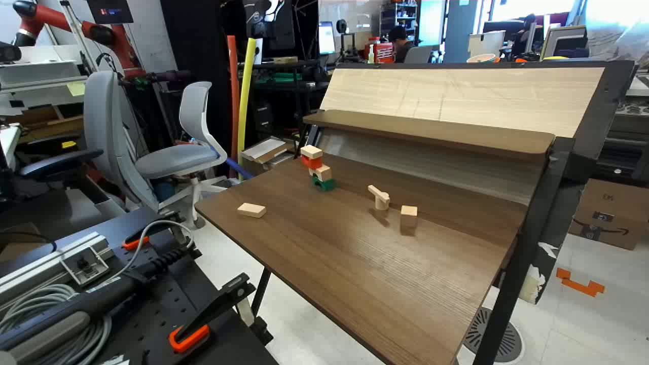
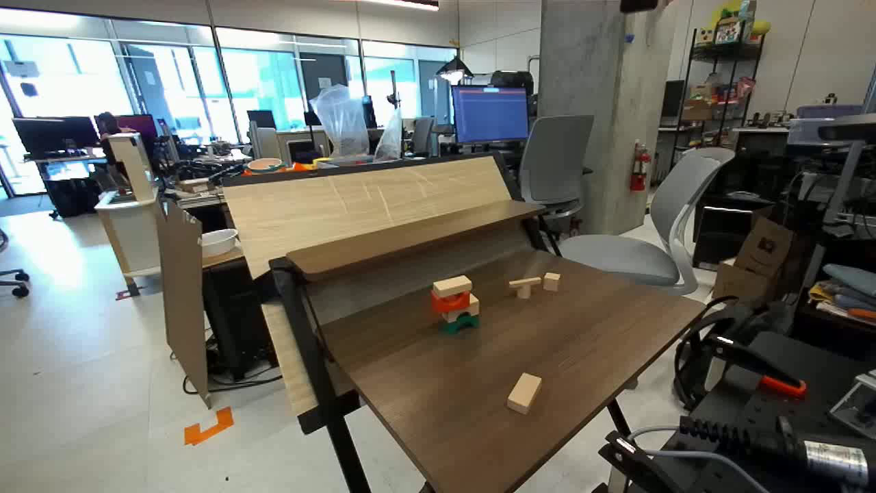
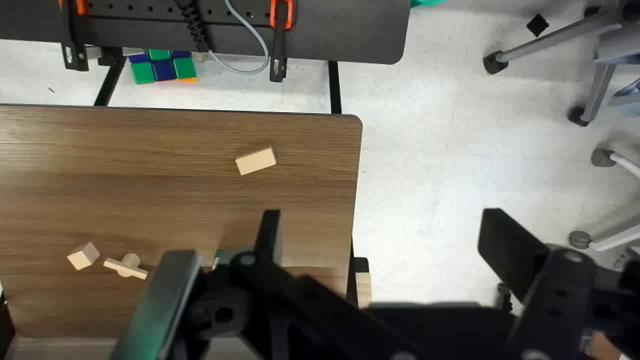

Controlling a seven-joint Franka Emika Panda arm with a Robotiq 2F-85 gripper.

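My gripper stands open in the wrist view, its fingers wide apart and only floor and table edge behind the gap. Neither exterior view shows it. A stack of blocks rises near the back of the brown table: green arch at the bottom, natural wood above, then an orange-red piece, with a natural block on top. Alone near the table's side edge lies a rectangular wooden block. A flat wooden piece rests across a short cylinder, beside a wooden cube. The gripper hides most of the stack in the wrist view.
A raised shelf runs along the table's back. Beside the table stands a black bench with clamps and a cable. Office chairs are close to one end. Much of the tabletop is bare.
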